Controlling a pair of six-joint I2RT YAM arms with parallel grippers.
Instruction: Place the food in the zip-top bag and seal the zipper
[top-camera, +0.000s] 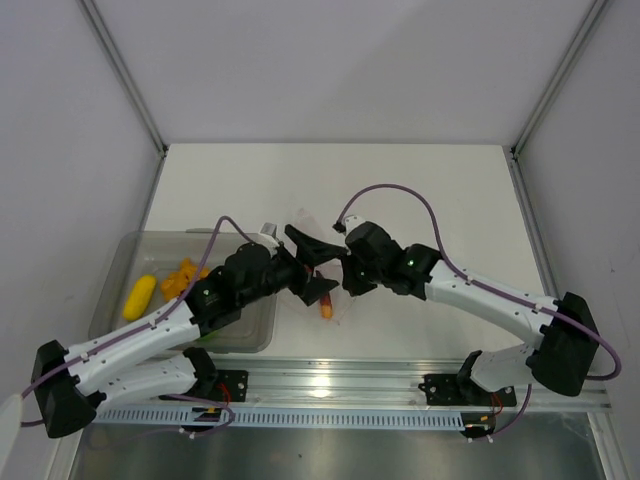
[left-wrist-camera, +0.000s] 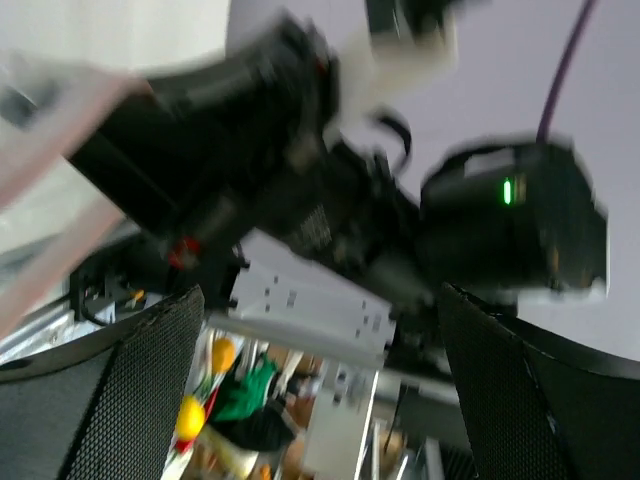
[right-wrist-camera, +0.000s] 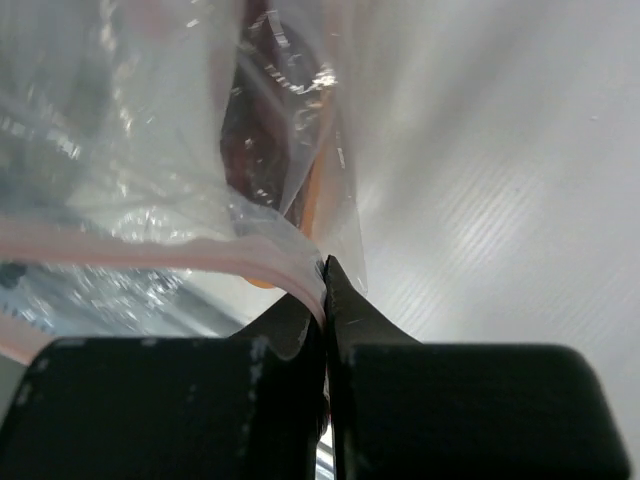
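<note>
The clear zip bag (right-wrist-camera: 150, 150) has a pink zipper rim (right-wrist-camera: 200, 254). Dark reddish-brown food with an orange edge (right-wrist-camera: 255, 150) shows through its plastic; from above, an orange end of the food (top-camera: 326, 308) peeks out below the grippers. My right gripper is shut, with the rim's corner pinched between its fingertips. Beside it on the left, my left gripper (top-camera: 332, 268) stands open, its fingers spread wide near the bag's mouth. In the left wrist view nothing lies between the left fingers; blurred pink rim strips (left-wrist-camera: 60, 260) appear beyond them.
A grey bin (top-camera: 262, 335) at the left holds a yellow corn-like item (top-camera: 140, 298) and orange pieces (top-camera: 178, 278). The white table (top-camera: 440, 190) is clear behind and to the right. Both arms crowd together over the bag.
</note>
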